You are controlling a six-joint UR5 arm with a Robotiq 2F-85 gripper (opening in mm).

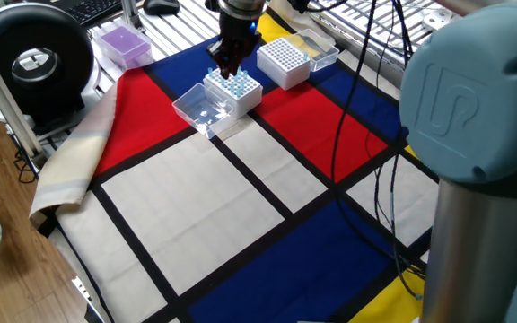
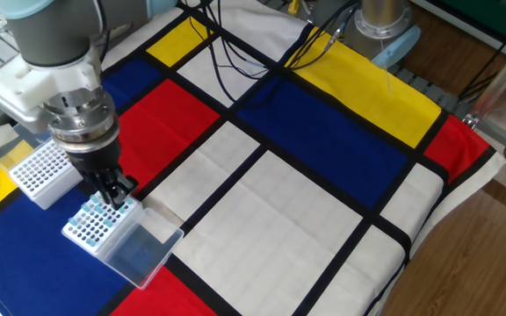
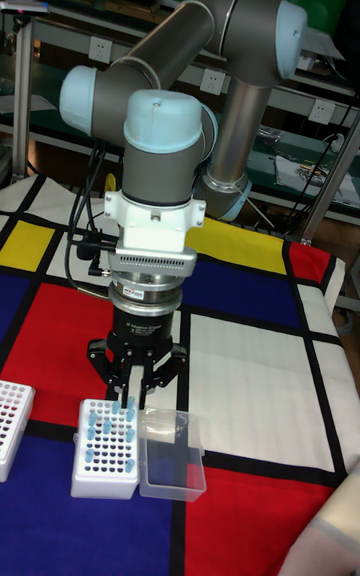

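Note:
A white tip rack [image 3: 104, 478] with several light-blue tips [image 3: 91, 455] standing in its holes is below my gripper [image 3: 133, 403]. In exterior view 3 the fingers point down at the rack's back right corner, close to the tips there. A narrow space seems to show between them, but whether anything is held is unclear. From the side, in exterior view 2, the dark gripper [image 2: 118, 200] hangs over one edge of the rack [image 2: 99, 230]. It partly covers the tips in exterior view 1. The rack's clear lid [image 1: 206, 109] lies folded open beside it.
A second white rack [image 1: 284, 65], with no blue tips showing, stands nearby with its clear lid [image 1: 314, 47] open. A clear box with purple contents [image 1: 124, 45] sits at the far left. Most of the patterned cloth [image 2: 271, 237] is bare. Black cables [image 1: 337, 152] hang beside the arm.

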